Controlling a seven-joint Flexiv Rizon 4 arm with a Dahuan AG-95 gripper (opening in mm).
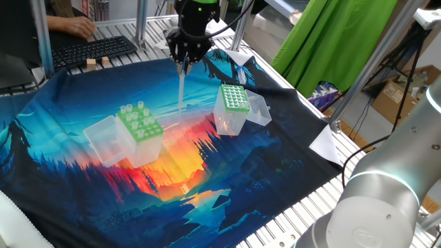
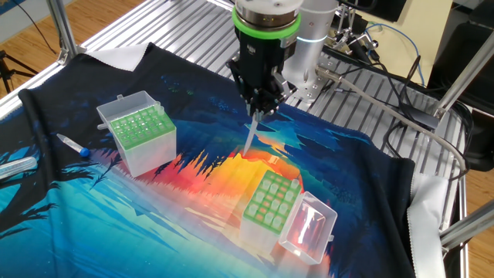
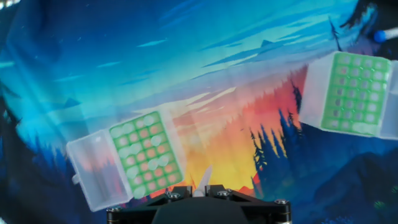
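Note:
My gripper (image 1: 183,67) is shut on a slender translucent pipette tip (image 1: 182,93), which hangs point down above the cloth. In the wrist view the tip (image 3: 204,178) shows between the fingers at the bottom edge. One tip box (image 1: 140,131) with a green rack has several tips standing up from it and bare holes between them; its clear lid (image 3: 98,169) is open at its side. Another green-topped tip box (image 2: 144,139) stands apart, its lid also open. How many of that second rack's holes are filled, I cannot tell. The held tip is clear of both boxes.
A colourful printed cloth (image 1: 103,200) covers the table. A capped pen (image 2: 75,146) and a marker (image 2: 17,167) lie past the second box. A person's hand (image 1: 74,26) rests by a keyboard (image 1: 93,51) at the back. Cloth between the boxes is clear.

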